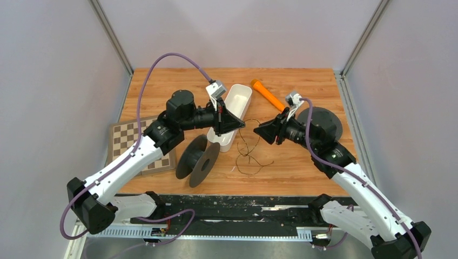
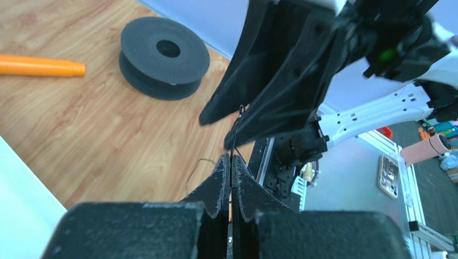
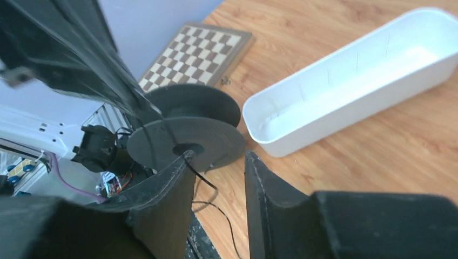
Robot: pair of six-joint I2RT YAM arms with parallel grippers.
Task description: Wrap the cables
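A thin dark cable (image 1: 250,155) lies in loose loops at the middle of the table, its upper part rising between the two arms. My left gripper (image 1: 243,124) is shut on the cable (image 2: 236,132), a short length of which sticks up from its fingertips in the left wrist view. Facing it closely, my right gripper (image 1: 260,135) is open, its fingers apart. In the right wrist view the cable (image 3: 204,179) runs past the tip of one right finger (image 3: 181,172) and curls between the fingers; whether it touches them I cannot tell.
A white bin (image 1: 232,108) stands behind the left gripper. One black spool (image 1: 199,162) leans beside the chessboard (image 1: 123,141); another black spool (image 1: 330,121) sits under the right arm. An orange stick (image 1: 268,96) lies at the back. Front right table is clear.
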